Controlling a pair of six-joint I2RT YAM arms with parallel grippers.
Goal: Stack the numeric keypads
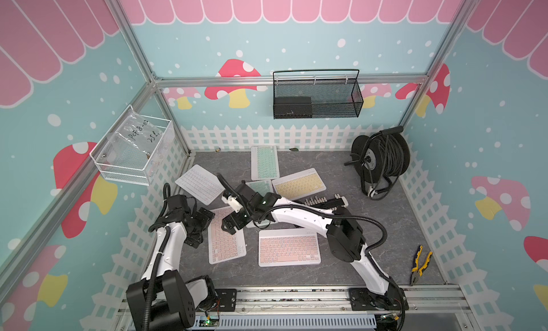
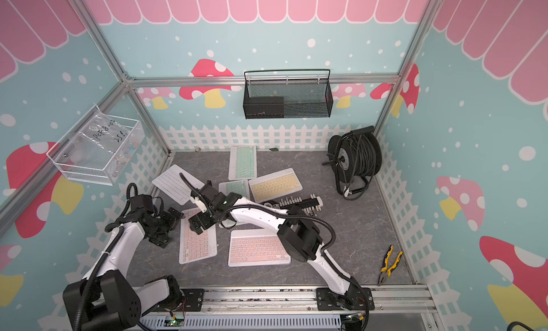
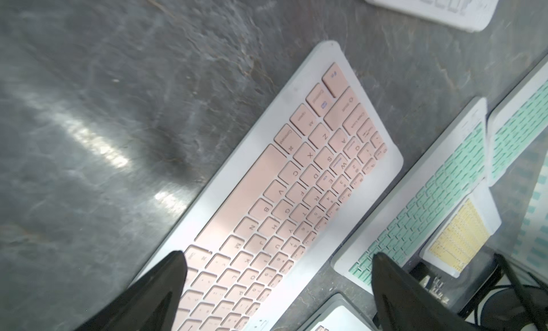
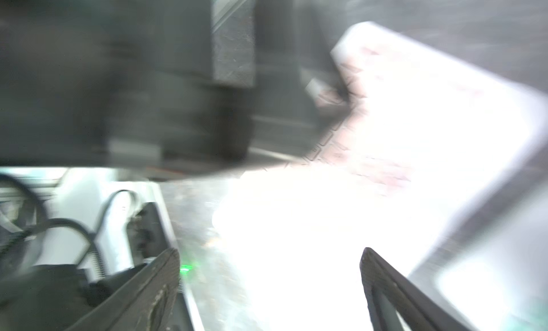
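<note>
A pink keypad (image 1: 225, 245) lies lengthwise on the left of the table. To its left stands my left gripper (image 1: 202, 227), open and empty; the left wrist view shows the pink keys between its spread fingers. Over the same keypad's right side is my right gripper (image 1: 231, 219), also open with nothing between its fingers. Glare washes out much of the right wrist view. A second pink keypad (image 1: 289, 248) lies crosswise at the front. Further back are a white one (image 1: 199, 184), a yellow one (image 1: 299, 184) and two green ones (image 1: 265, 163), one partly hidden by my right arm.
A black strip with metal pieces (image 1: 322, 202) lies behind my right arm. A cable reel (image 1: 379, 159) stands at the back right, and yellow-handled pliers (image 1: 420, 265) lie at the front right. Bare table (image 1: 376, 234) shows at the right.
</note>
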